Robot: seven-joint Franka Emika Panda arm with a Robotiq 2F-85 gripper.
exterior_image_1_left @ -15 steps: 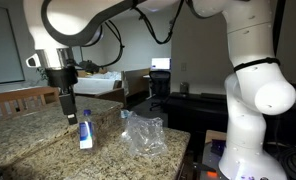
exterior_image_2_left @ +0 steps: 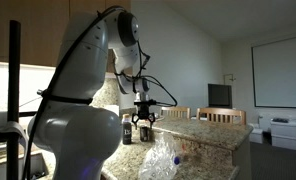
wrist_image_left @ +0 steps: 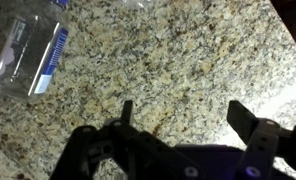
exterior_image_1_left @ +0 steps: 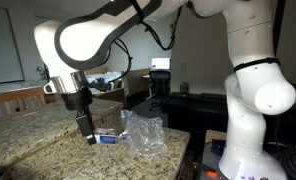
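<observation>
A clear bottle with a blue and white label (exterior_image_1_left: 108,138) lies on its side on the speckled counter. The wrist view has this clear bottle (wrist_image_left: 30,52) at its upper left, outside the fingers. My gripper is open, with only bare counter between its fingers. From the first exterior side, the gripper (exterior_image_1_left: 86,128) hangs just left of the bottle, fingers pointing down; whether they touch the counter I cannot tell.
A crumpled clear plastic bag (exterior_image_1_left: 146,134) stands on the counter to the right of the bottle. In the second exterior view a dark canister (exterior_image_2_left: 127,131) is near the gripper. Bare counter (exterior_image_1_left: 48,150) spreads out at the left front.
One second ago the bottle stood upright below the gripper; now it lies on its side farther right. The gripper has moved down and to the right.
</observation>
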